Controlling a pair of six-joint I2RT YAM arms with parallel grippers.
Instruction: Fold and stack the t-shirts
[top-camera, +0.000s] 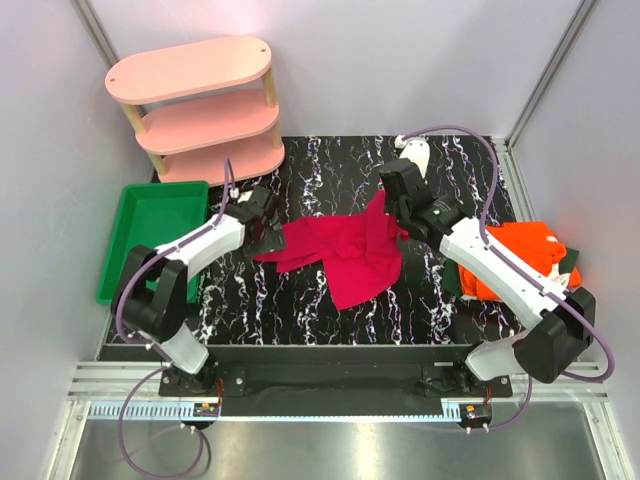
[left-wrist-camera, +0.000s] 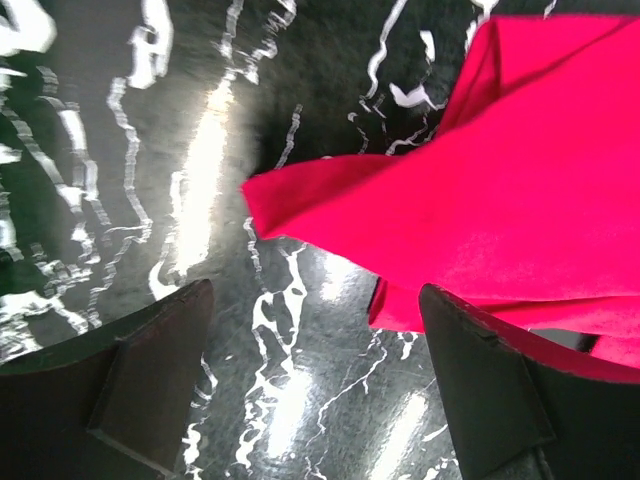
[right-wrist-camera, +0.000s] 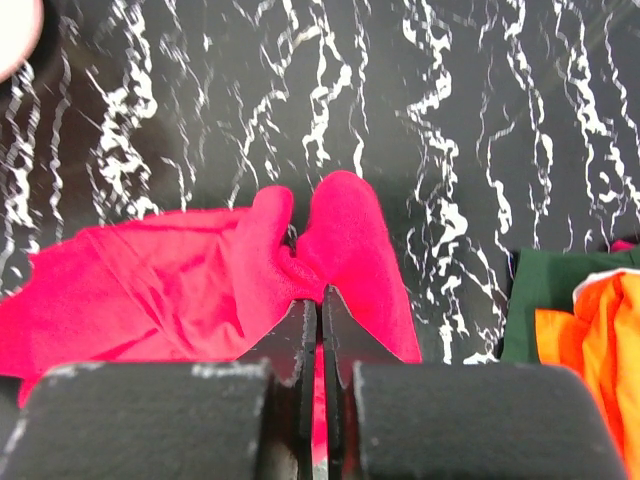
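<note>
A crumpled red t-shirt (top-camera: 345, 245) lies across the middle of the black marbled table, its right part raised. In the right wrist view my right gripper is shut on the red cloth, which bunches up around its fingertips. My left gripper stands open above the shirt's left end, its fingers (left-wrist-camera: 480, 370) apart and no cloth seen gripped between them. A narrow corner of the shirt (left-wrist-camera: 300, 195) lies just beyond those fingers.
At the right edge rests an orange pile of cloth (top-camera: 515, 245) with dark green fabric (right-wrist-camera: 530, 300). On the left are an empty green bin (top-camera: 160, 220) and a pink tiered shelf (top-camera: 190, 70). Bare table shows behind and in front of the shirt.
</note>
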